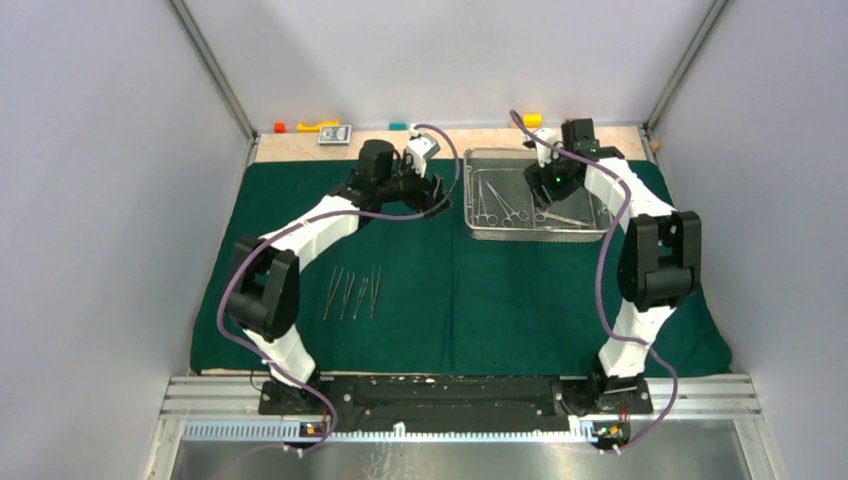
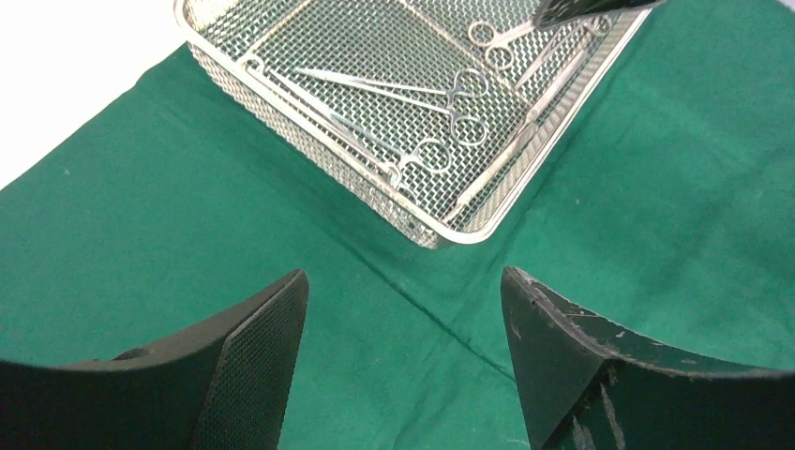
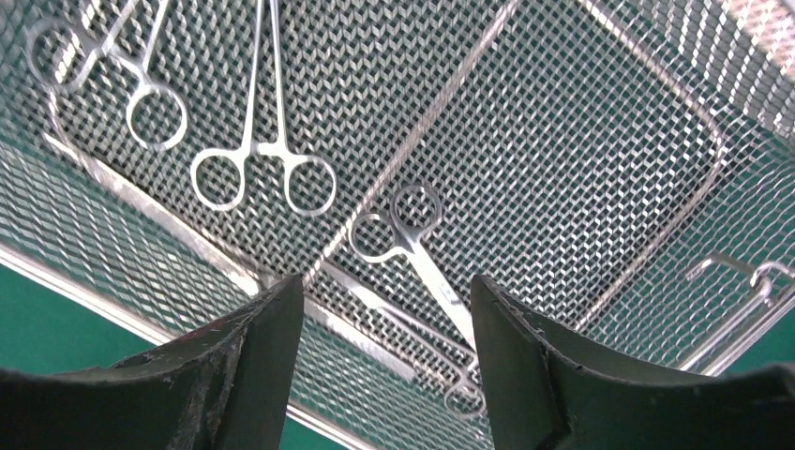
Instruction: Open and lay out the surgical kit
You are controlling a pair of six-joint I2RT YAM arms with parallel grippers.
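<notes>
The wire mesh tray (image 1: 467,215) stands at the back right of the green cloth with several metal instruments inside. In the right wrist view, scissors-like instruments (image 3: 267,148) lie on its mesh floor. My right gripper is open above the tray; between its fingers show a ring-handled instrument (image 3: 427,267) and a thin blade-like tool (image 3: 384,309), neither gripped. Left of the tray, over bare cloth, my left gripper has its fingers apart and nothing between them. Several slim instruments (image 1: 347,295) lie side by side on the cloth at the front left.
Along the pale strip at the back are a small grey box (image 1: 335,135), a yellow item (image 1: 318,126), a red item (image 1: 279,127) and a teal item (image 1: 398,126). Free cloth (image 1: 520,300) spreads in front of the tray.
</notes>
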